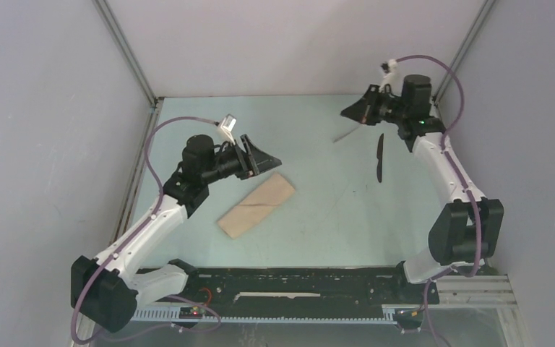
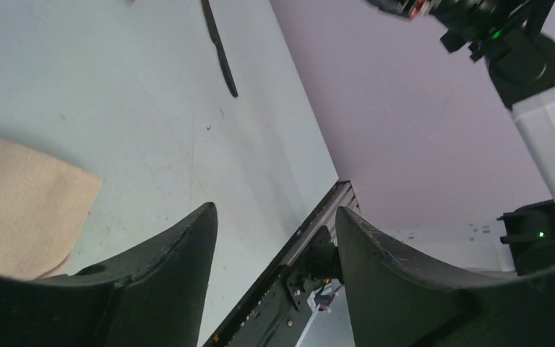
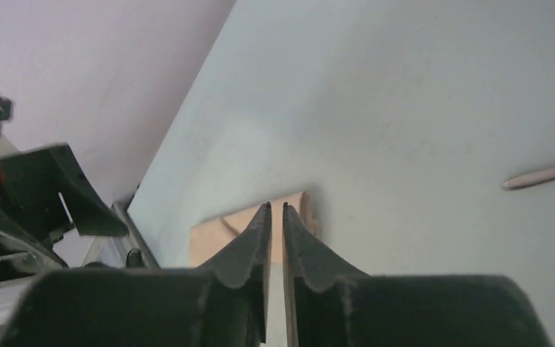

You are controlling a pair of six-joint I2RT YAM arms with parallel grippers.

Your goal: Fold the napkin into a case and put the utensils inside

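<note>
The tan napkin (image 1: 256, 204) (image 2: 25, 206) lies folded into a strip at the lower middle left of the table. My left gripper (image 1: 256, 157) hangs above and beyond it, open with nothing between its fingers. High at the back right, my right gripper (image 1: 361, 112) is shut above a thin utensil (image 1: 345, 134) lying on the table, which sticks out toward the lower left in the top view; which utensil it is I cannot tell. A black knife (image 1: 379, 160) (image 2: 220, 58) lies to its right on the table.
The pale table (image 1: 318, 224) is clear in its middle and front. Walls border it at the back and both sides.
</note>
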